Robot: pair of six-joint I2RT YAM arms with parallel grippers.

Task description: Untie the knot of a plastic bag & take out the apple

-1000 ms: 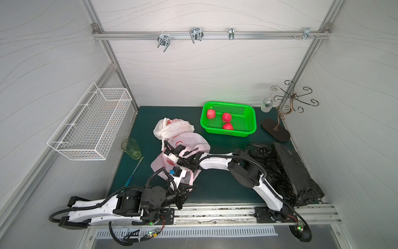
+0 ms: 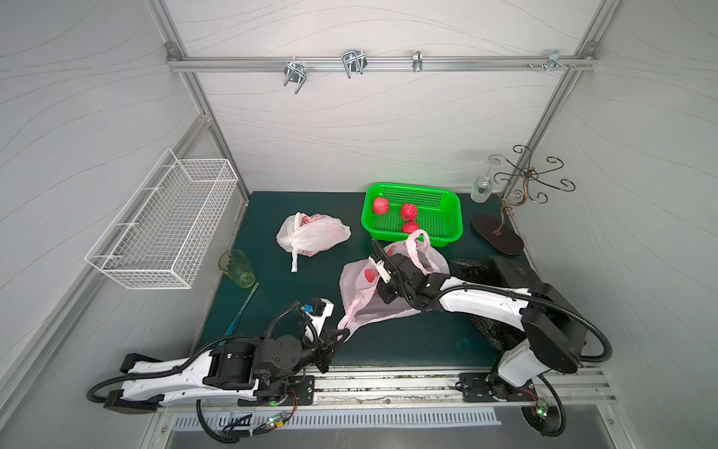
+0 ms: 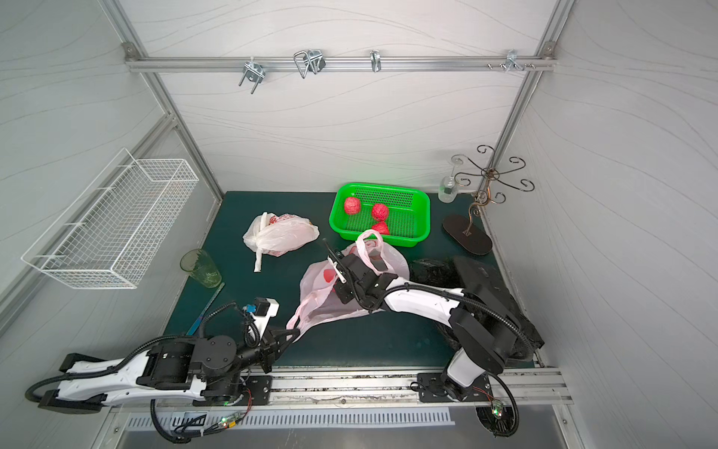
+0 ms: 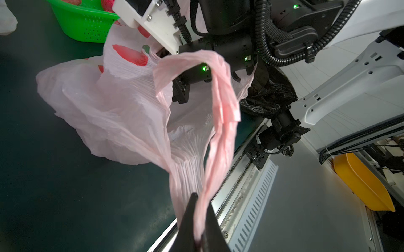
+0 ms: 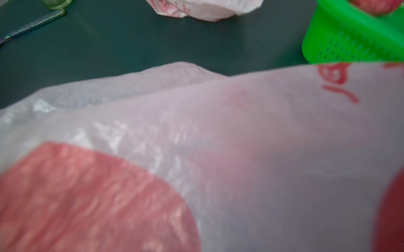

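An opened pink plastic bag [image 2: 355, 307] with red print lies in the middle, near the green basket. My left gripper is shut on a strap of it at the front. My right gripper [image 2: 381, 262] is inside or against the bag's upper part, beside a raised loop; plastic fills the right wrist view, so its fingers and their state are hidden. A white bag [image 2: 318, 235] with a hanging tail lies at the back left.
The green basket [image 2: 452, 217] holds three red balls. A glass [image 2: 236, 266] and blue stick stand or lie left. A metal stand [image 2: 497, 233], bottle and black bag [image 5: 0, 0] occupy the right.
My right gripper has moved right, drawing the pink bag with it toward the green basket and away from the white bag. The left arm has barely moved.
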